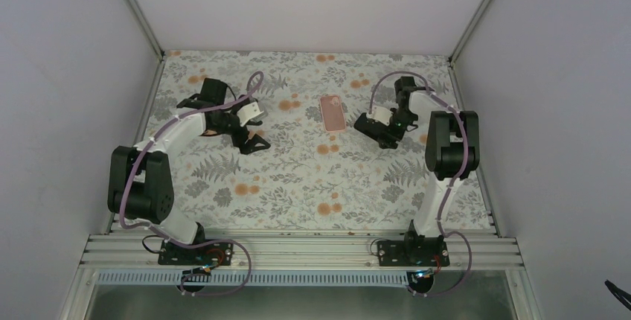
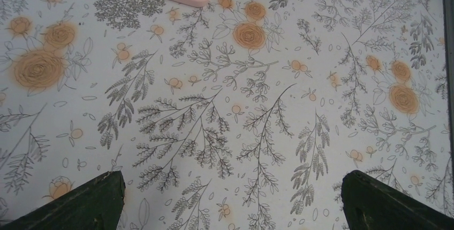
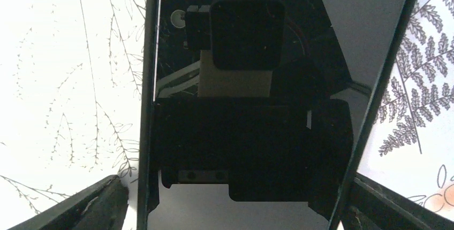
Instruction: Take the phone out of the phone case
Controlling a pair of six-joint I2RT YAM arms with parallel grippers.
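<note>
The pink phone case (image 1: 332, 114) lies flat near the middle of the table, empty and face up; its rim (image 2: 206, 1) crosses the top of the left wrist view. To its right, apart from it, is the black phone (image 1: 368, 126), whose glossy face (image 3: 246, 128) fills the right wrist view. My right gripper (image 1: 381, 129) stands over the phone, with one finger along each long side. A small gap shows beside its left finger (image 3: 110, 203); the right finger is close against the other edge. My left gripper (image 1: 261, 133) is open and empty, left of the case.
Patterned cloth covers the table, bare across the front and between the left gripper and the case. A brownish object (image 1: 210, 133) is partly hidden beneath the left arm. Side walls stand close beyond both arms.
</note>
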